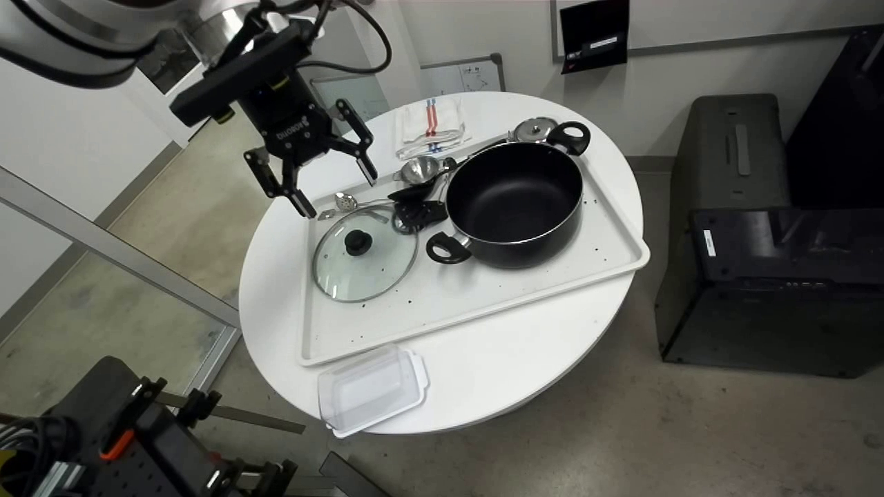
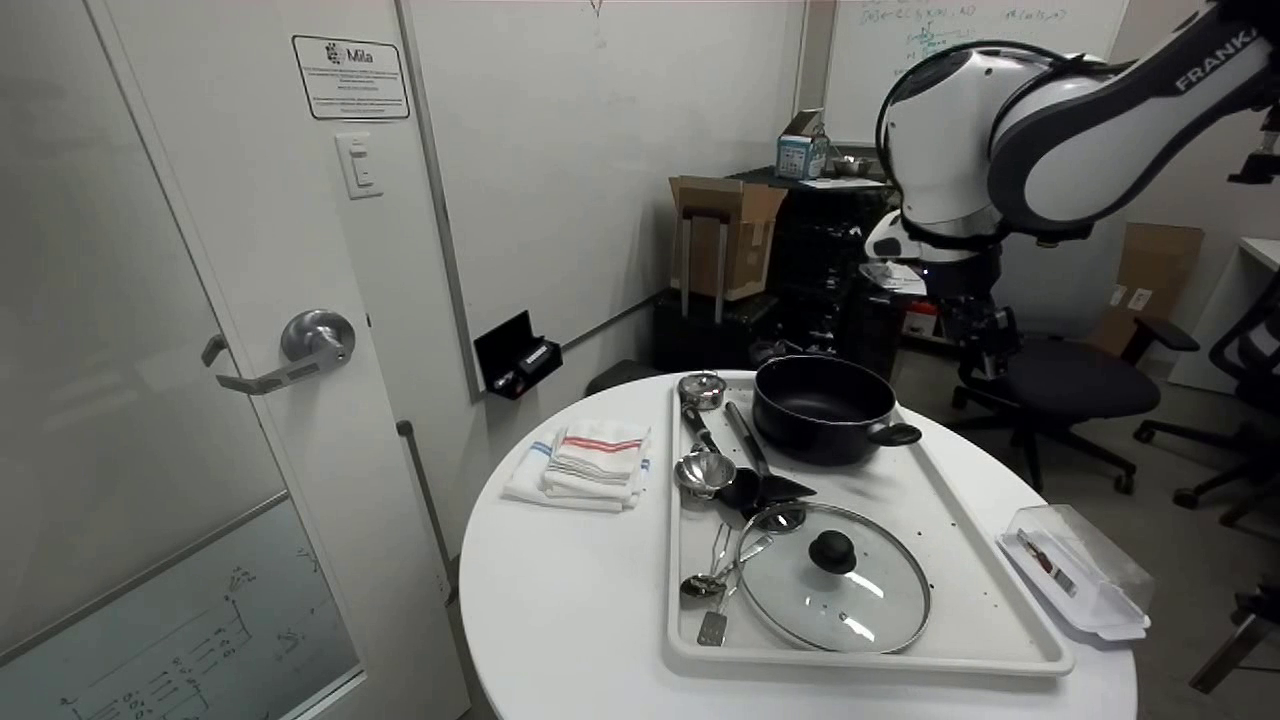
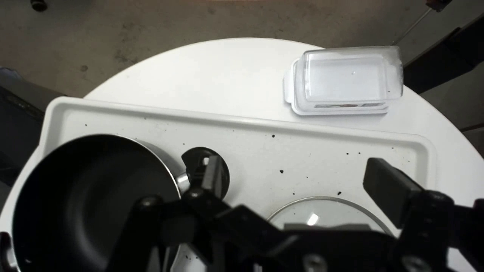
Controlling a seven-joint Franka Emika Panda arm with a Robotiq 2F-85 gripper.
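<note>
My gripper point(image 1: 341, 199) stands open above the tray, its fingers wide apart and nothing between them. In the wrist view its fingers spread over the tray, and the gripper's body covers most of the lid. The glass lid point(image 1: 364, 269) with a black knob point(image 2: 831, 552) lies flat on the white tray point(image 1: 464, 308). Beside it sits the black pot point(image 1: 518, 199), upright, empty and uncovered, one of its handles point(image 3: 206, 170) showing near a finger. Several utensils, among them a small steel strainer point(image 2: 704, 473) and a slotted spoon point(image 1: 345, 201), lie along the tray's side.
A clear-lidded butter dish point(image 3: 347, 81) rests on the round table point(image 3: 204, 68) outside the tray. Folded towels point(image 2: 588, 462) lie on the opposite side, and a small steel pot point(image 2: 702, 389) occupies a tray corner. Tray space between the big pot and the butter dish is clear.
</note>
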